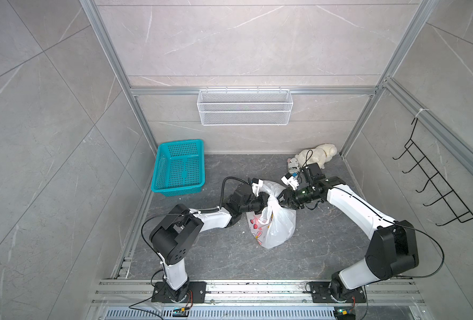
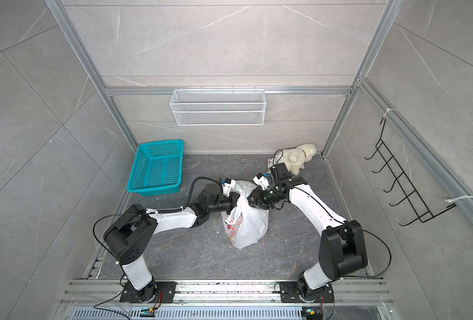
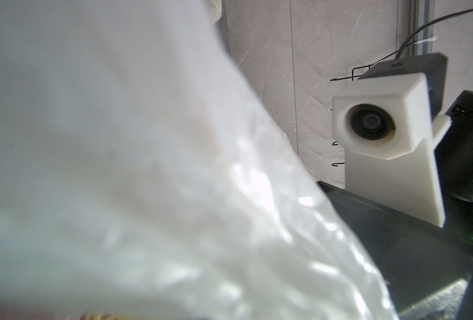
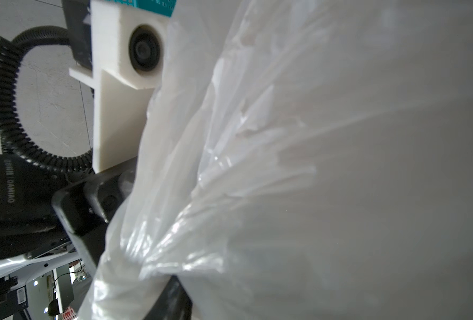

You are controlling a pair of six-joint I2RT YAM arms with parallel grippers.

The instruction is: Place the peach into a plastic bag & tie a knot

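Note:
A white plastic bag [image 1: 280, 229] with red and pink prints stands mid-table, its upper part drawn into a narrow twist. From the left, my left gripper [image 1: 267, 198] is shut on the gathered bag. On the opposite side my right gripper [image 2: 251, 199] is open, its tips close against the same twist; folds cover most of its fingers. Crumpled plastic [image 3: 156, 176] fills much of the left wrist view. A dark fingertip shows below the pinched plastic [image 4: 193, 213] in the right wrist view; whose it is, I cannot tell. No peach is visible.
A teal basket [image 1: 167, 189] stands at the back left. White plush [image 1: 324, 153] sits at the back right, close behind my right arm. A white wire shelf [image 1: 244, 118] and a black hook rack [image 1: 433, 181] hang on the walls. The front table is clear.

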